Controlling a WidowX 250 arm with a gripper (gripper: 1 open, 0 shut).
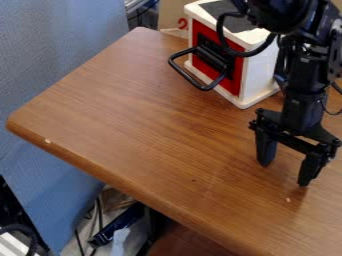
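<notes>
My black gripper [285, 168] hangs low over the right side of the wooden table, its two fingers pointing down and spread apart, with only bare tabletop visible between them. The black arm rises from it to the top right corner.
A white box with a red front [253, 84] and a black handle [181, 68] stands at the back right, partly behind the arm. The left and middle of the tabletop are clear. A blue partition [47, 80] borders the table's left; cables and bags lie below its edge.
</notes>
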